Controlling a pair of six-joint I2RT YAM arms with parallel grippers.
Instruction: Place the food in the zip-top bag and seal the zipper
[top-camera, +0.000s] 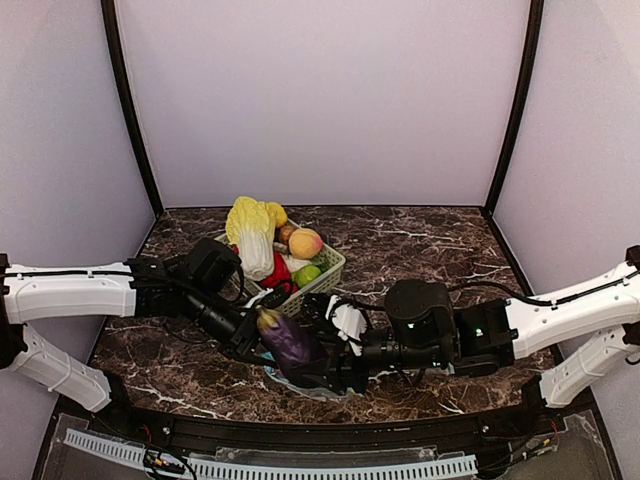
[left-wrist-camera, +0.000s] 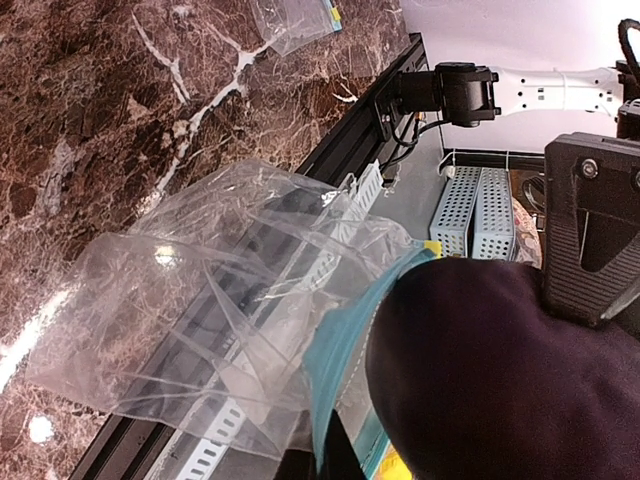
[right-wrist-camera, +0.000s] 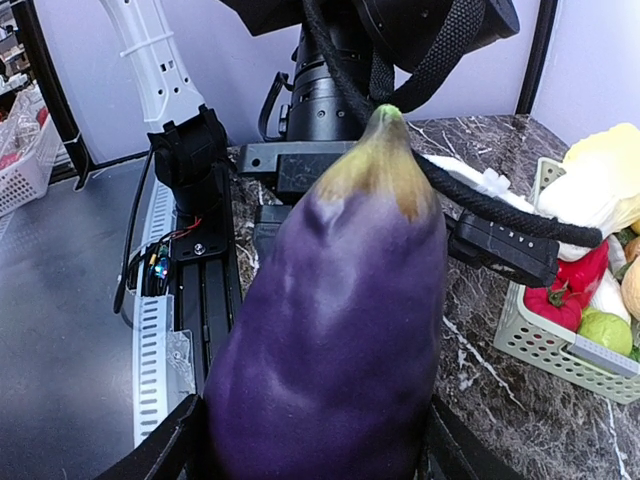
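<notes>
A purple eggplant (right-wrist-camera: 330, 330) is clamped by my right gripper, which is shut around its thick end, the pale stem end pointing up. In the top view the eggplant (top-camera: 291, 342) slants between the two arms. My left gripper is shut on the blue zip edge (left-wrist-camera: 335, 345) of a clear bag (left-wrist-camera: 190, 300), whose film spreads out beyond the fingers. The eggplant's dark rounded end (left-wrist-camera: 480, 350) is right beside that blue edge in the left wrist view; whether it is inside the mouth I cannot tell. From above, the arms hide most of the bag.
Behind the arms stands a pale green basket (top-camera: 330, 272) of cabbage, peach and other produce. A second clear bag (left-wrist-camera: 297, 22) lies on the marble table. The back right of the table (top-camera: 430, 245) is bare, and a dark rail (top-camera: 330, 425) runs along the front.
</notes>
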